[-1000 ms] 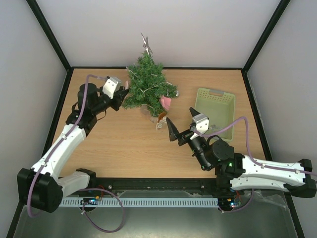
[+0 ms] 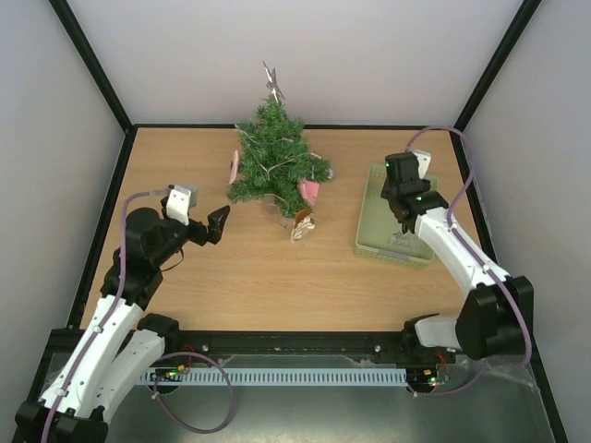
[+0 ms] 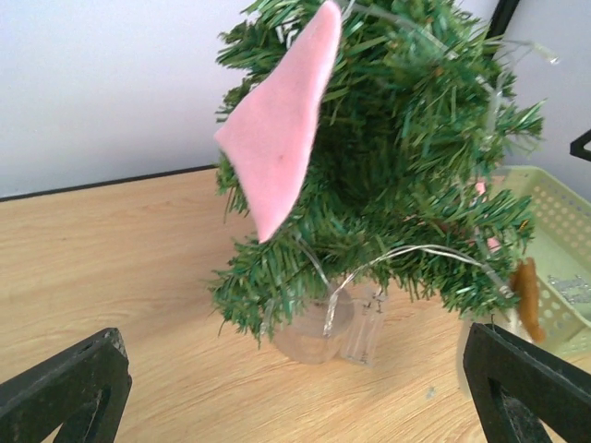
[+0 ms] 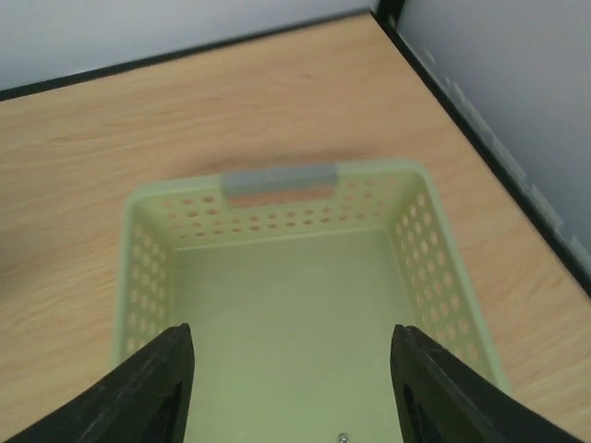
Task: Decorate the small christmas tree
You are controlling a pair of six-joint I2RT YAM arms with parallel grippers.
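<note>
The small green tree [image 2: 277, 157] stands at the table's middle with a silver star [image 2: 273, 83] on top, pink ornaments [image 2: 308, 190] on its branches and a brown-white ornament [image 2: 302, 224] at its foot or lower branch. A pink piece [image 3: 277, 120] hangs large in the left wrist view. My left gripper [image 2: 212, 224] stands open left of the tree, nothing between its fingers. My right gripper is over the green basket [image 2: 374, 231], fingers apart and empty; small items lie at the basket's bottom, hard to make out.
Bare wooden table [image 2: 185, 286] lies around the tree, especially in front. Dark frame rails and pale walls border it on the back and sides.
My right gripper has swung from the front middle to over the basket. My left gripper has moved forward, toward the table's front, away from the pink ornament on the tree.
</note>
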